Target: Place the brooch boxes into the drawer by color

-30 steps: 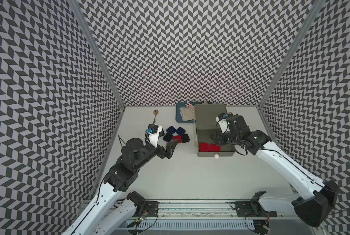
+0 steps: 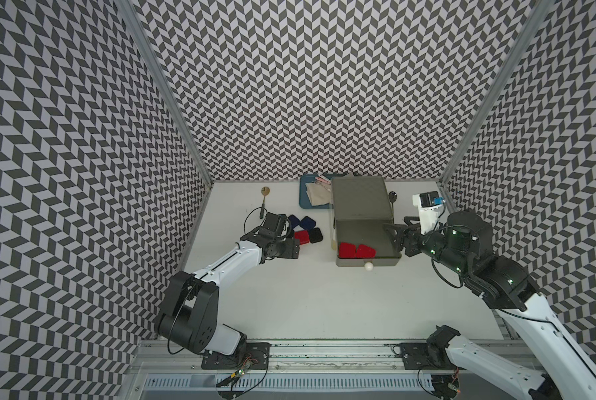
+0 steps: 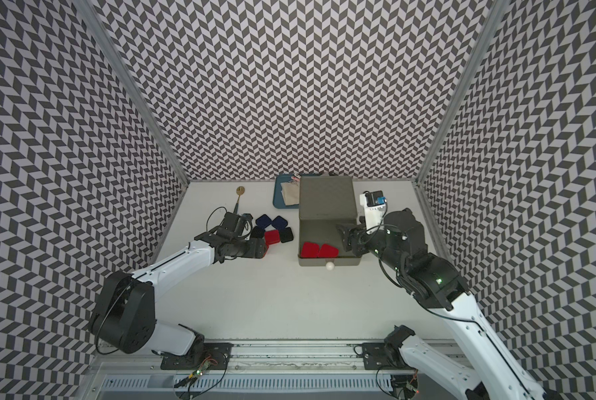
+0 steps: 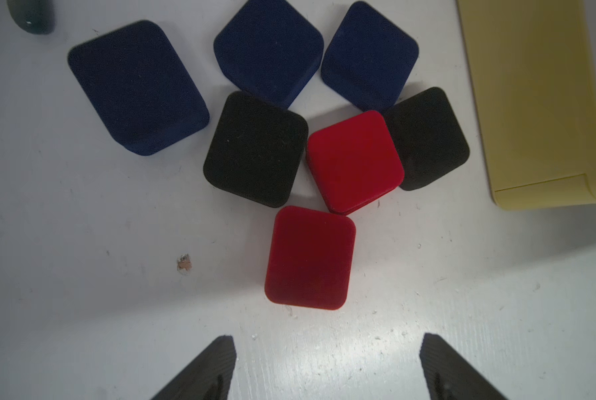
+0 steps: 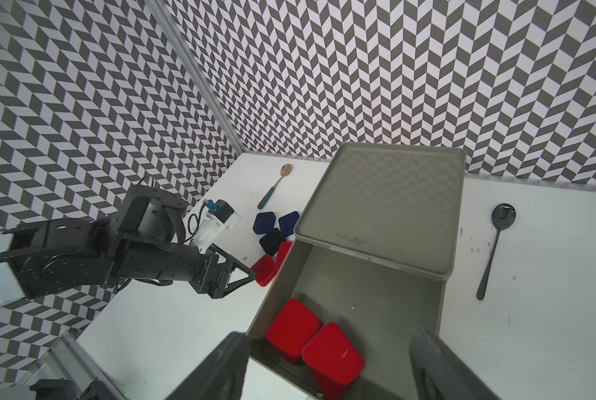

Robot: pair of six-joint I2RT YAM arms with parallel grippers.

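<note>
My left gripper is open above a red box (image 4: 309, 256), its fingers empty. A second red box (image 4: 354, 160) lies between two black boxes (image 4: 254, 148) (image 4: 431, 138); three navy boxes (image 4: 268, 50) (image 4: 369, 56) (image 4: 138, 86) lie behind. The grey drawer (image 5: 371, 300) holds two red boxes (image 5: 292, 326) (image 5: 332, 353) at its front. My right gripper is open and empty, high at the drawer's right side.
A blue tray (image 2: 304, 193) with cloths stands behind the drawer's cabinet (image 5: 381, 200). Spoons (image 5: 266, 196) (image 5: 491, 256) lie at left and right. The front of the white table is clear.
Over the last second my left gripper has turned and come down over the boxes. My right arm has risen and drawn rightward from over the drawer.
</note>
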